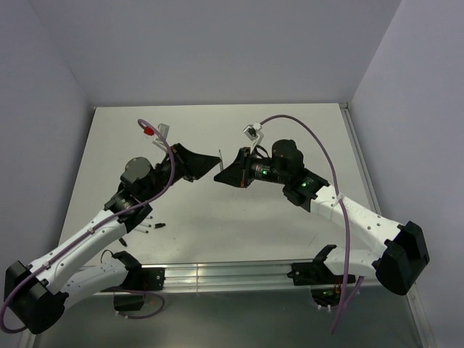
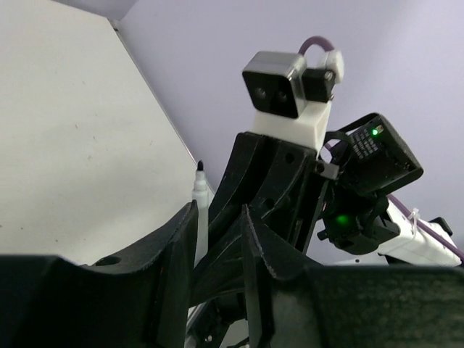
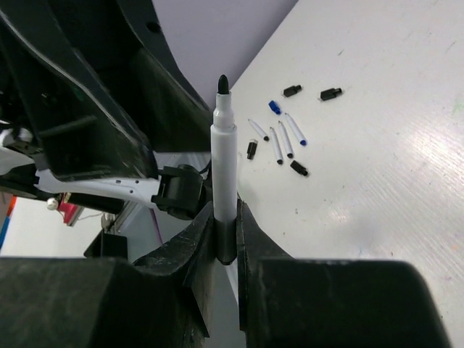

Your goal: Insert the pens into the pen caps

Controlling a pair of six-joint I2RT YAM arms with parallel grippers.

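A white pen (image 3: 225, 152) with a bare black tip stands upright, its dark lower end pinched in my right gripper, which is shut on it. Seen from the left wrist, the same pen (image 2: 201, 217) shows in the gap of my left gripper, close to the left finger. That gripper is part open and grips nothing; whether a finger touches the pen, I cannot tell. From above, both grippers meet over the table's middle. Loose on the table are several black caps (image 3: 331, 93), a blue cap (image 3: 275, 107) and several pens (image 3: 296, 129).
The white table (image 1: 290, 232) is bare apart from the pens and caps at its front left, partly under the left arm (image 1: 94, 235). Metal rails (image 1: 217, 272) run along the front edge. The two grippers are very close together.
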